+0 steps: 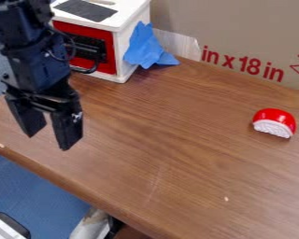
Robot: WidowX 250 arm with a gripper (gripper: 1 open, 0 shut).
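Observation:
The dark robot gripper [48, 123] hangs at the left, over the table's left part, its two fingers apart with nothing seen between them. On the right of the wooden table [164, 168] lies a small red and white object [275, 122], well away from the gripper.
A white toy oven with a red front [132, 17] stands at the back left, partly behind the arm, with a blue cloth [149, 49] beside it. A cardboard panel [234, 33] closes the back. The table's middle is clear; its near left edge drops to a blue area.

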